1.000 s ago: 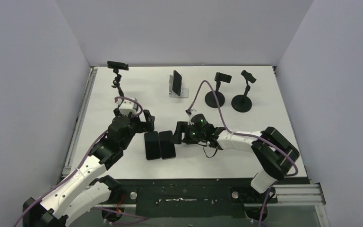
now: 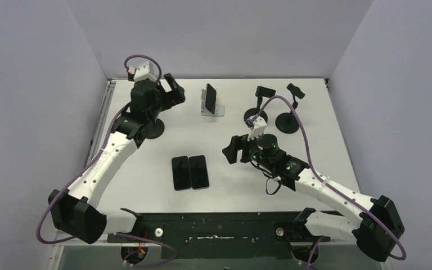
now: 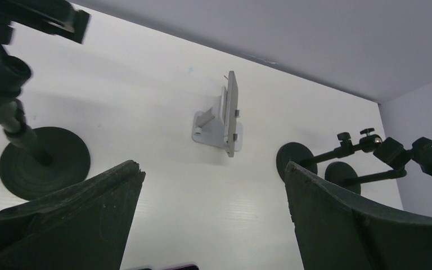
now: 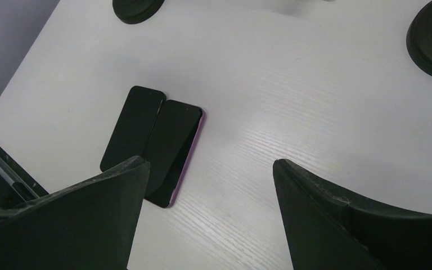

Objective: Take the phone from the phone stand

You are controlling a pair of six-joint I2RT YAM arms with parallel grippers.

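Note:
A dark phone (image 2: 210, 98) stands on a silver stand (image 2: 220, 111) at the back middle; in the left wrist view it appears edge-on (image 3: 232, 112) on the stand (image 3: 201, 131). My left gripper (image 2: 175, 90) is raised at the back left, open and empty, left of that stand. My right gripper (image 2: 232, 149) is above the middle right of the table, apart from the stand, its fingers apart with nothing between them. Two dark phones (image 2: 181, 173) (image 2: 198, 171) lie side by side on the table below and left of it.
Black round-based stands stand at the back right (image 2: 287, 122) (image 2: 255, 118); another (image 2: 156, 129) is at the left, partly under my left arm. The table's centre and front right are clear. Walls (image 2: 394, 124) border the sides and back.
My left gripper has risen and moved toward the back of the table. My right gripper has moved rightward and slightly back, away from the two lying phones.

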